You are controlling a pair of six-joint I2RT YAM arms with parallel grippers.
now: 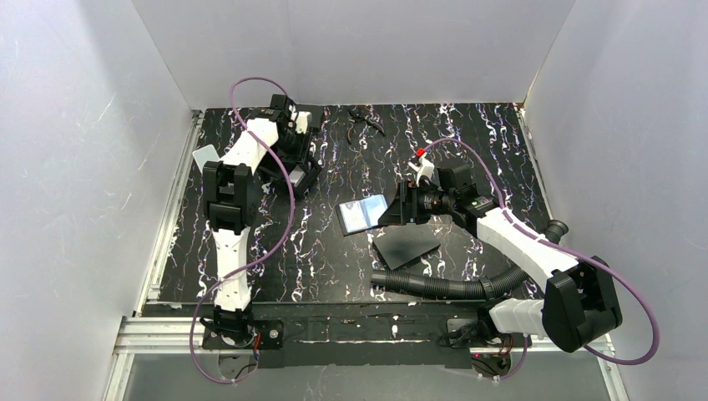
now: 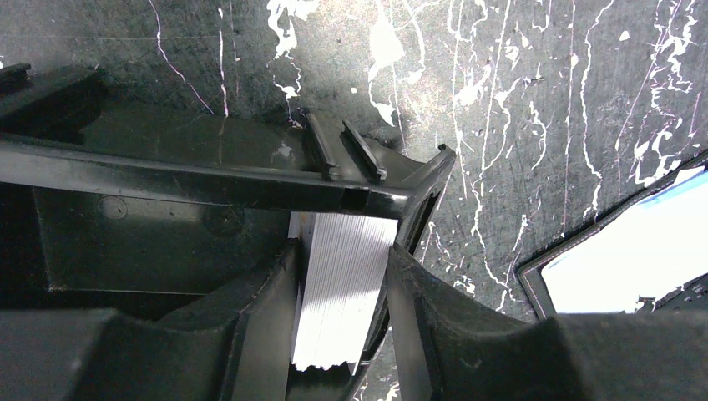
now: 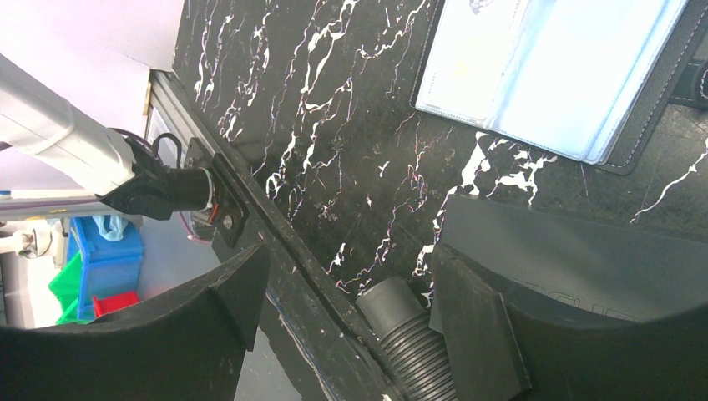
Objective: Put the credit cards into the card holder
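In the left wrist view, a stack of white cards (image 2: 346,288) stands on edge in a compartment of a black tray (image 2: 167,180). My left gripper reaches down over it, one finger on each side and close against the stack; whether they squeeze the cards is unclear. The card holder (image 1: 361,215) lies open on the table, its clear sleeves (image 3: 584,75) filling the top of the right wrist view. Just right of the holder, my right gripper hangs open with nothing between its fingers.
Below the holder lies a flat black box (image 1: 407,246), with a ribbed black hose (image 1: 434,286) near the front edge. Pliers (image 1: 364,123) rest at the back, and a white card-like piece (image 1: 205,156) lies far left. Bare table separates tray and holder.
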